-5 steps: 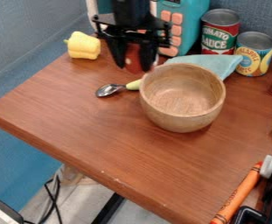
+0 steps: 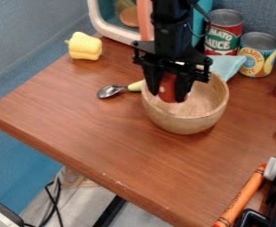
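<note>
My black gripper (image 2: pixel 168 82) is lowered into the wooden bowl (image 2: pixel 182 118) at the middle right of the table, with a red object (image 2: pixel 166 89) between its fingers. The bowl's far rim is partly hidden behind the gripper. A spoon with a pale yellow handle (image 2: pixel 114 90) lies just left of the bowl.
A yellow pepper (image 2: pixel 84 45) sits at the back left. Tomato sauce (image 2: pixel 223 34) and another can (image 2: pixel 257 57) stand at the back right, near a light blue cloth (image 2: pixel 225 66). An orange crayon (image 2: pixel 247 195) lies along the right edge. The front left is clear.
My gripper has moved right and down with the red object, from behind and left of the bowl to inside it.
</note>
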